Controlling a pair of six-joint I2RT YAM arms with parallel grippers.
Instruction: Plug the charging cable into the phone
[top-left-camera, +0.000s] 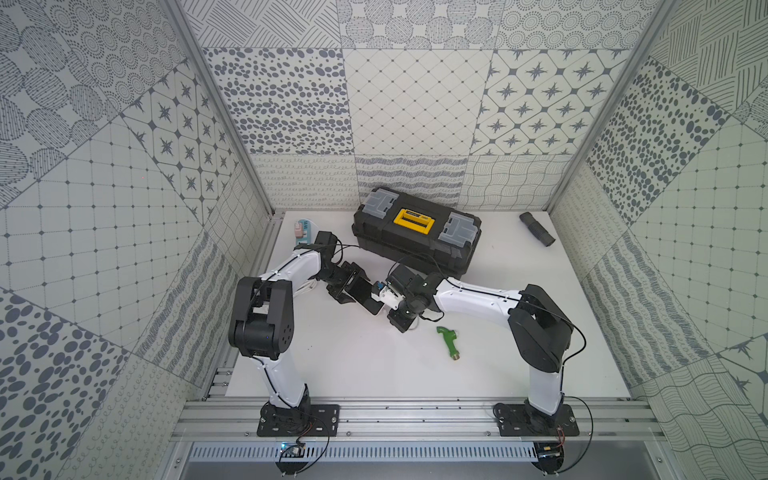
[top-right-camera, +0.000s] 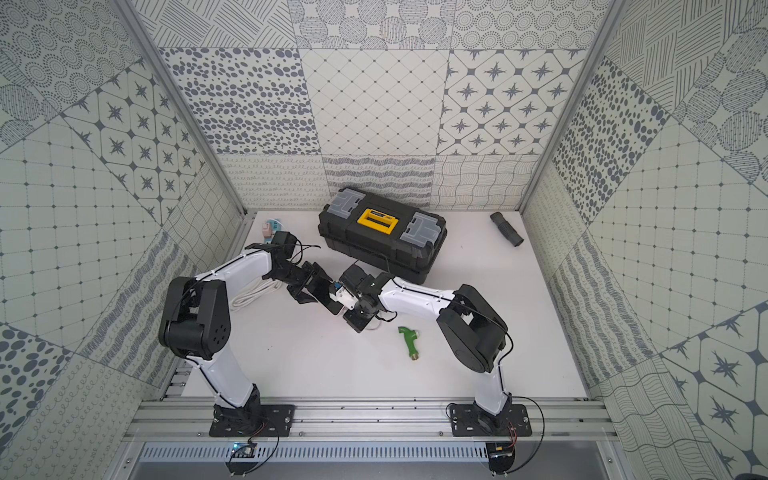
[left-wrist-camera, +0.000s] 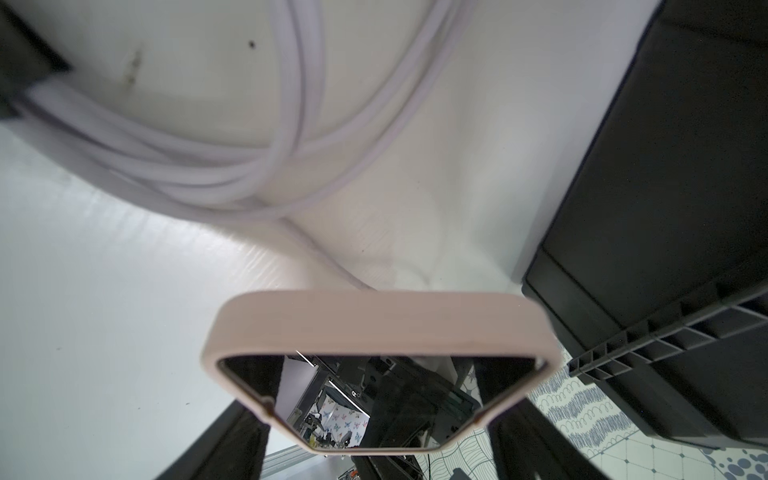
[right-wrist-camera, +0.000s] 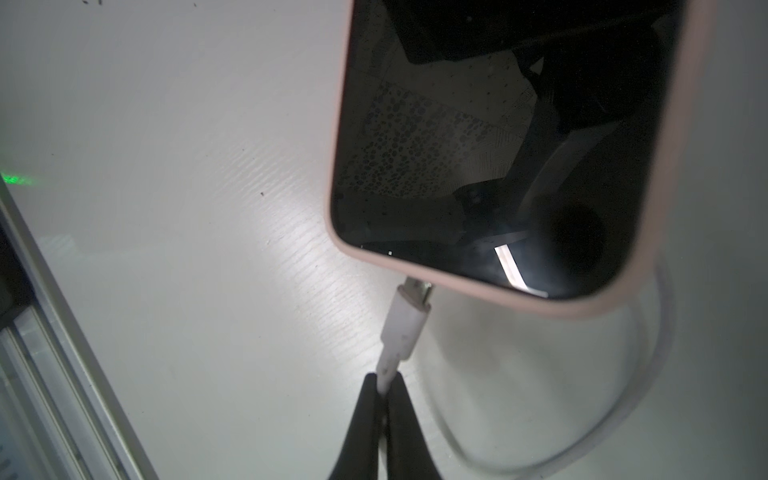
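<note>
The phone (right-wrist-camera: 496, 160), dark-screened in a pale pink case, hangs above the table with my left gripper shut across its sides. In the right wrist view the white plug (right-wrist-camera: 405, 320) of the charging cable points at the phone's bottom edge, slightly tilted. A bit of its metal tip (right-wrist-camera: 417, 289) shows at that edge; whether any of it is inside the port cannot be told. Just behind the plug, my right gripper is shut on the thin cable. The rest of the cable (left-wrist-camera: 216, 172) lies coiled on the table, partly under the left arm.
A black toolbox (top-left-camera: 417, 229) with a yellow handle stands behind both grippers, close to the phone. A green nozzle-like object (top-left-camera: 449, 342) lies in front of the right arm. A dark cylinder (top-left-camera: 537, 229) is at the back right. The front of the table is mostly clear.
</note>
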